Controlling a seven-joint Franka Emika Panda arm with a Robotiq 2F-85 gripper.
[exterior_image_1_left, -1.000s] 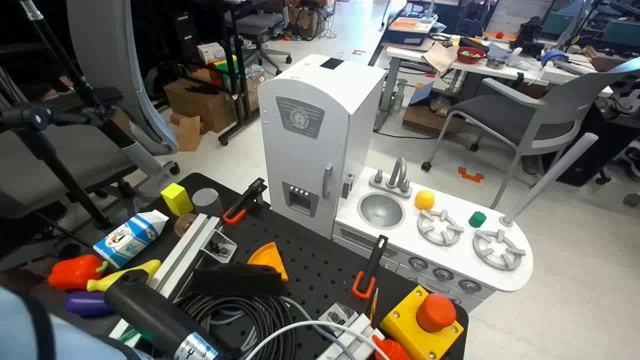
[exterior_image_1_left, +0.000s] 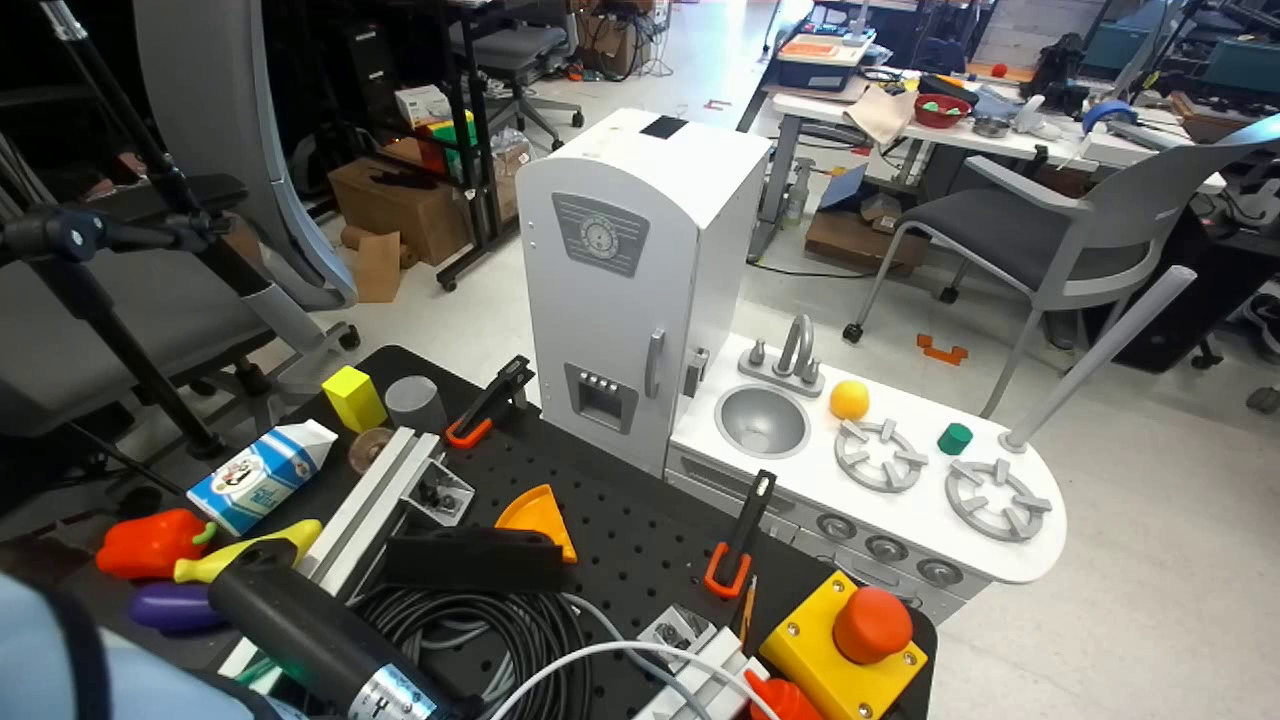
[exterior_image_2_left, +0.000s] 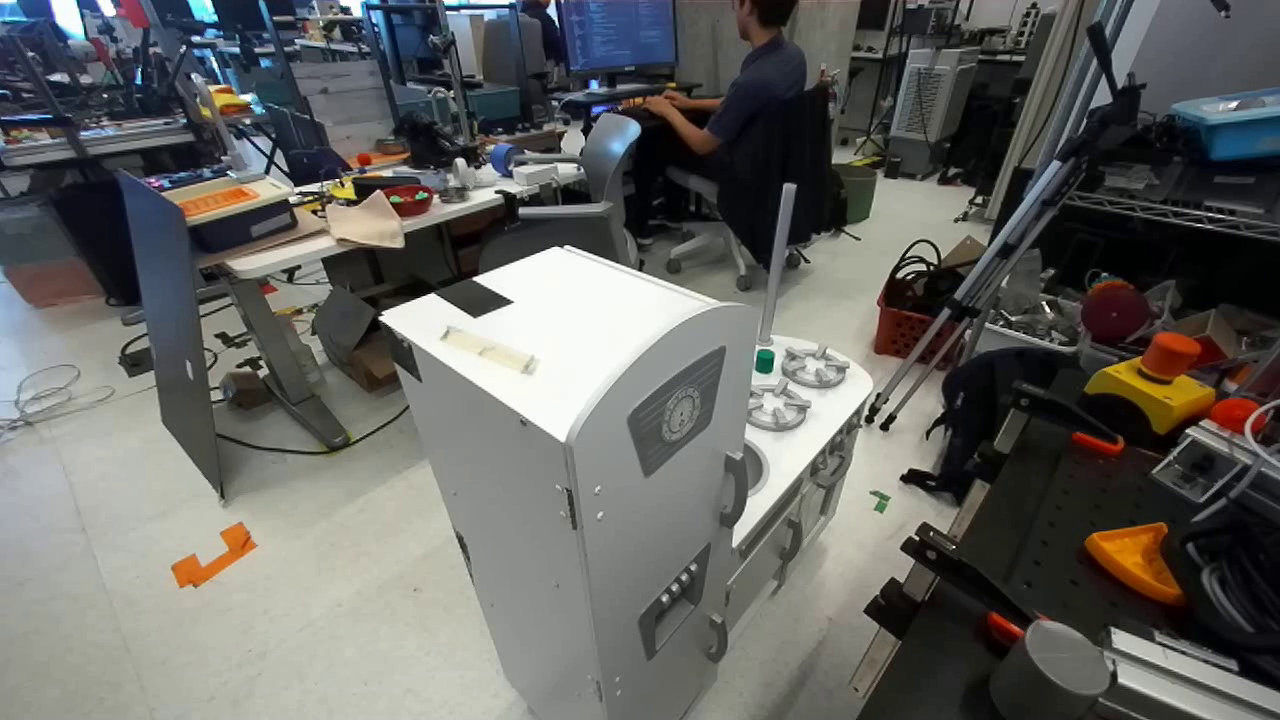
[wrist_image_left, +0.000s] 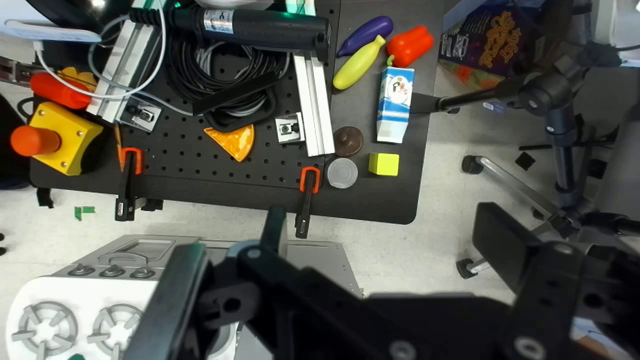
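In the wrist view my gripper stands open, its dark fingers far apart with nothing between them. Beneath it are bare floor and the edge of the black pegboard table (wrist_image_left: 270, 195). On that table lie a purple eggplant (wrist_image_left: 366, 35), a yellow banana (wrist_image_left: 358, 63), a red pepper (wrist_image_left: 410, 45), a blue-white milk carton (wrist_image_left: 394, 105), a yellow block (wrist_image_left: 384, 164), a grey cylinder (wrist_image_left: 342, 173) and an orange wedge (wrist_image_left: 237, 141). A toy kitchen counter (exterior_image_1_left: 948, 510) carries an orange ball (exterior_image_1_left: 849, 398) and a small green cylinder (exterior_image_1_left: 955, 438). Neither exterior view shows the gripper.
A tall toy fridge (exterior_image_1_left: 612, 288), its door shut, adjoins the sink (exterior_image_1_left: 763, 421). Two clamps, coiled black cable (exterior_image_1_left: 480, 624) and a yellow box with a red button (exterior_image_1_left: 846, 648) crowd the table. A tripod (wrist_image_left: 555, 126) stands beside it.
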